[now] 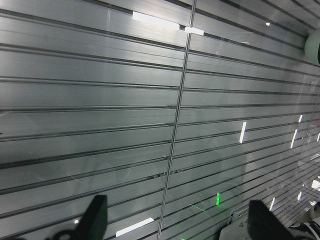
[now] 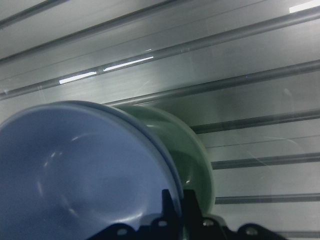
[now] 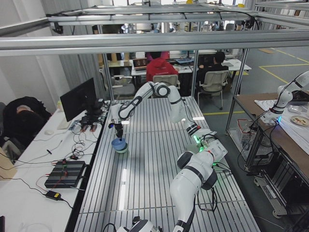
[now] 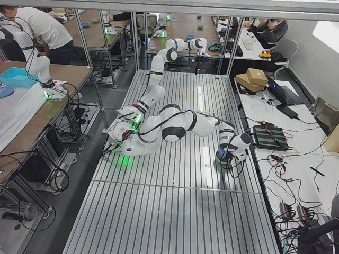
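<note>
A blue bowl point(image 3: 117, 144) is raised a little over a pale green bowl point(image 3: 121, 150) on the slatted metal table point(image 3: 149, 183), partly covering it. My right gripper is shut on the blue bowl's rim point(image 2: 75, 185). In the left wrist view my left gripper shows two dark fingers wide apart at the bottom edge, open over bare slats, with a sliver of the green bowl point(image 1: 312, 47) at the upper right.
The middle of the table is largely clear apart from the arms. A white desk point(image 3: 29, 208) with a monitor, cables and black boxes runs along one side; another bench with a robot arm stands on the other.
</note>
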